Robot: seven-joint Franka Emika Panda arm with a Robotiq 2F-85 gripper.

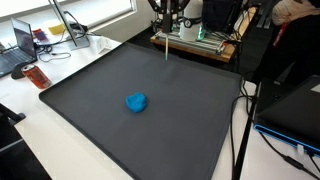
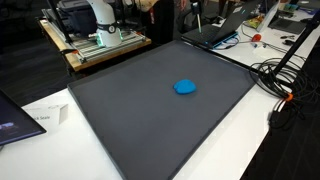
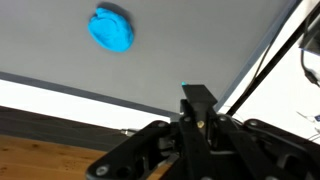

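Observation:
A bright blue crumpled lump (image 1: 136, 102) lies on the dark grey mat (image 1: 190, 130); in the wrist view the same blue lump (image 3: 110, 30) appears at the upper left. My gripper is well apart from it, over the mat's far edge, shut on a thin stick. Only a small teal tip of the stick (image 3: 183, 84) shows past the fingers. From the side, the pale stick (image 1: 167, 46) hangs down from the gripper (image 1: 168, 22). Exterior view 2 also catches the stick (image 2: 198, 22) at the top, with much of the arm cut off.
An orange-red can (image 1: 37, 77) and a white folded card (image 1: 97, 44) stand on the white table left of the mat. Black cables (image 2: 285, 85) lie along its edge in exterior view 2. Most of the mat is bare.

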